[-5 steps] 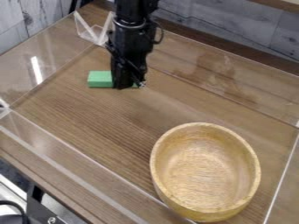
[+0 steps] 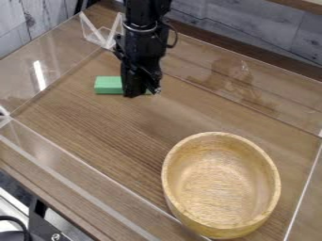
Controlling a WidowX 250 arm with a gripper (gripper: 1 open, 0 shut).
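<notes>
A green block (image 2: 109, 85) lies on the wooden table toward the upper left. The black gripper (image 2: 136, 87) hangs over its right end, pointing down, its fingers close together and shut, with nothing clearly visible between them. The right part of the block is partly hidden behind the gripper.
A large round tan bowl (image 2: 220, 184) sits at the lower right. The middle and upper right of the wooden table (image 2: 239, 94) are clear. A dark cable lies beyond the lower left edge, and grey walls border the back.
The gripper has shifted very slightly since a second ago. The green block appears to stay in place.
</notes>
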